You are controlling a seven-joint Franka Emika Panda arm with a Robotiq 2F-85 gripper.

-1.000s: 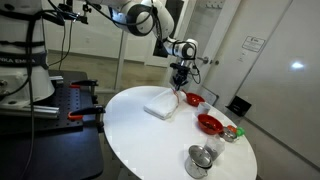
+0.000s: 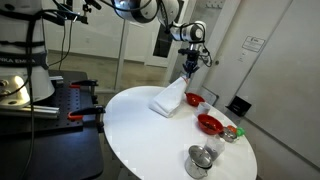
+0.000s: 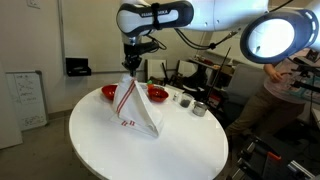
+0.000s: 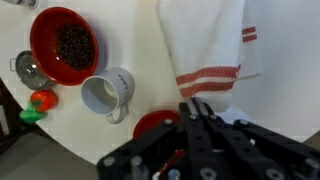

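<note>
A white cloth (image 3: 136, 108) with red stripes hangs from my gripper (image 3: 131, 74), which is shut on its upper end. The cloth's lower part (image 2: 163, 104) spreads over the round white table (image 2: 140, 135). Viewed from the wrist, the cloth (image 4: 205, 40) runs up to the fingertips of my gripper, its striped end closest to them. What lies between the fingers themselves is the cloth's upper end.
Close to the gripper is an empty-looking red bowl (image 4: 158, 124). A white mug (image 4: 106, 94) and a red bowl of dark beans (image 4: 72, 62) stand beyond it. A metal pot (image 2: 201, 157) sits near the table's edge. The table's front is clear.
My gripper has risen, drawing the cloth's held end up with it. The cloth now stands taller and steeper, while its lower part still rests on the table.
</note>
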